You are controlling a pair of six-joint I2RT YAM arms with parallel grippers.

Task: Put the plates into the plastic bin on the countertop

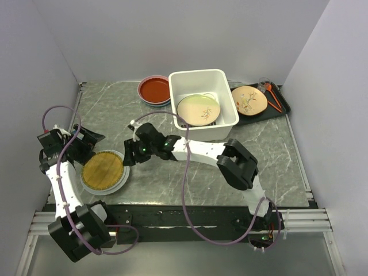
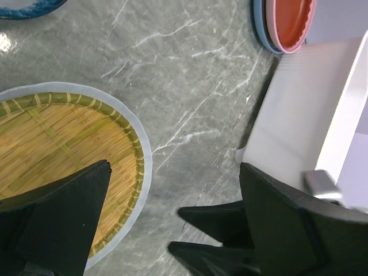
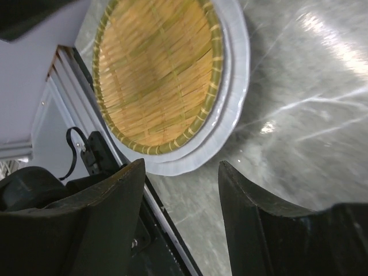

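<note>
A woven round plate point(image 1: 100, 169) on a pale plate rim point(image 3: 234, 103) lies at the counter's front left. My left gripper point(image 1: 92, 136) is open just above its back side. My right gripper point(image 1: 132, 152) hovers at the plate's right edge, fingers apart with nothing seen between them. The white bin point(image 1: 201, 132) at the back holds a cream plate point(image 1: 192, 109). Red-brown plates point(image 1: 154, 89) are stacked left of it, and a floral plate point(image 1: 250, 100) lies on a black tray at right.
The tray point(image 1: 279, 112) also carries orange utensils point(image 1: 270, 92). A blue bowl point(image 2: 23, 11) sits behind the woven plate, mostly hidden in the top view. The middle and right front of the counter are clear apart from my right arm.
</note>
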